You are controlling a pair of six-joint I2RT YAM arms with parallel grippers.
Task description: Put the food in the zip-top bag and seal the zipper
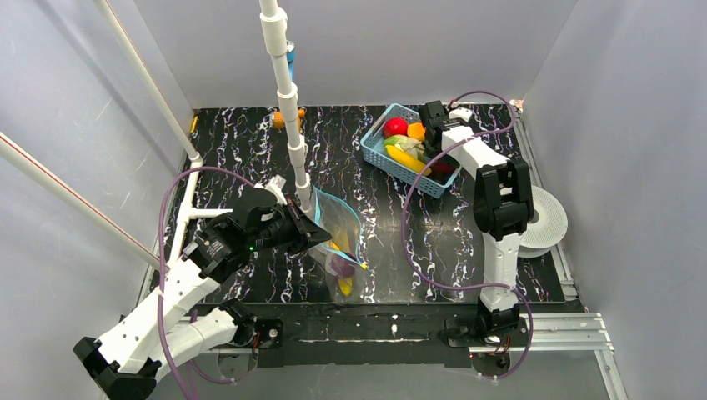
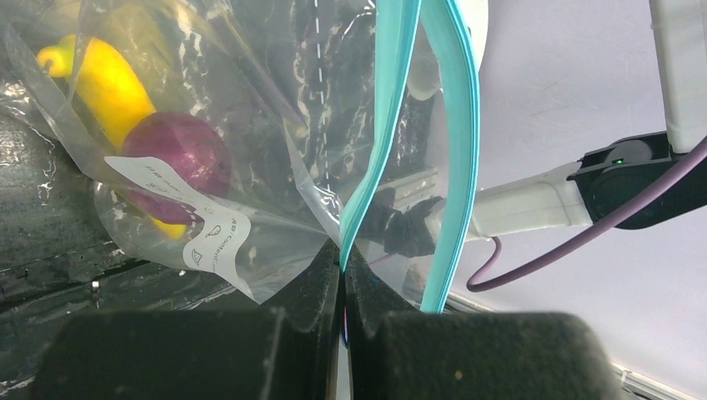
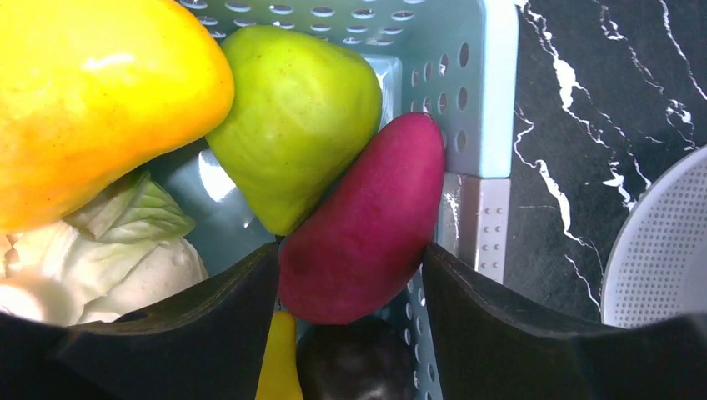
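Note:
The clear zip top bag stands on the left with its blue zipper mouth spread. My left gripper is shut on the bag's edge below the zipper. Inside the bag lie a yellow pepper-like food and a purple round one. Over the right end of the blue basket, my right gripper is part open. Its fingers stand on both sides of a dark red sweet potato, close against it; whether they grip it I cannot tell.
A green pepper-like food, an orange-yellow one, a pale cabbage and a dark round food crowd the potato. The basket wall rises close on its right. A white spool stands at the table's right edge.

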